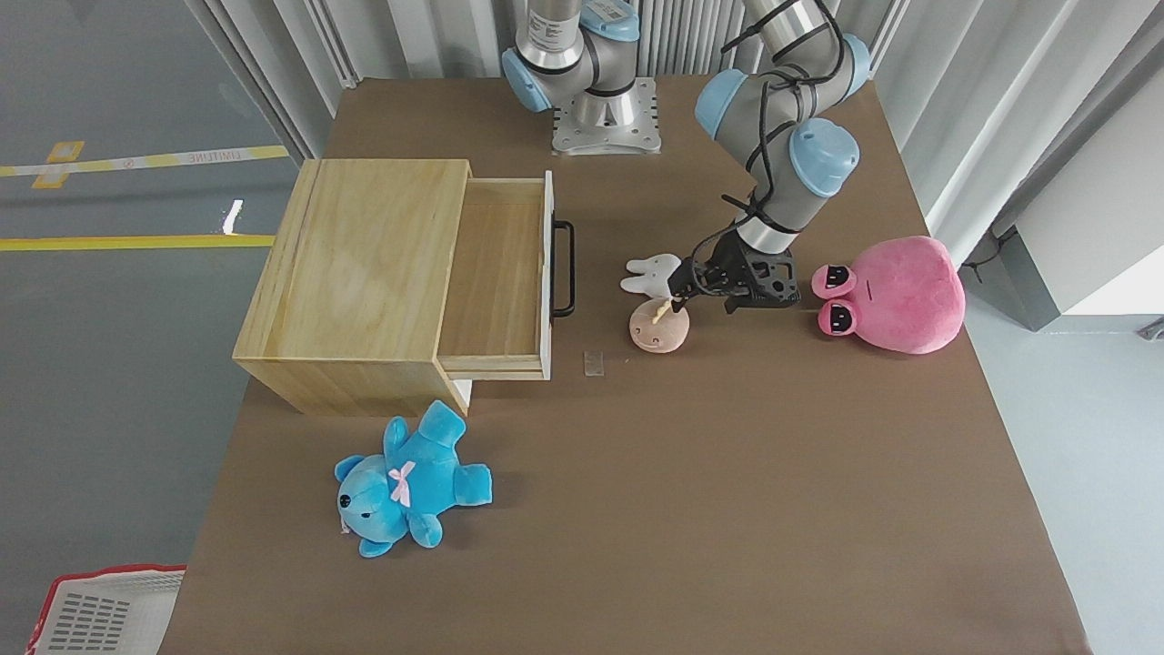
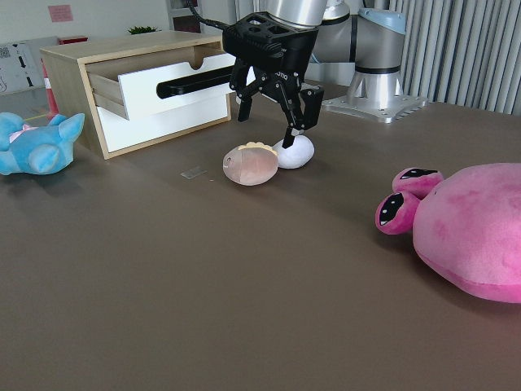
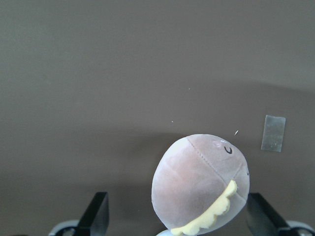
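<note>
My gripper [image 2: 266,129] is open, hanging above a small round pale-pink plush [image 2: 248,165] with a yellow frill and a white plush [image 2: 296,153] beside it. In the wrist view the pink plush [image 3: 197,172] sits between and below the open fingers, with the white one mostly hidden at the bottom edge. In the front view the gripper covers part of the white plush [image 1: 649,275]; the pink one [image 1: 657,333] lies just toward the camera from it.
A wooden cabinet [image 1: 349,262] has its drawer [image 1: 491,262] pulled out, left of the gripper. A blue bear [image 1: 426,480] lies in front of it; a large pink plush [image 1: 906,295] lies right. The front-right table is clear. My arm's base stands at the back.
</note>
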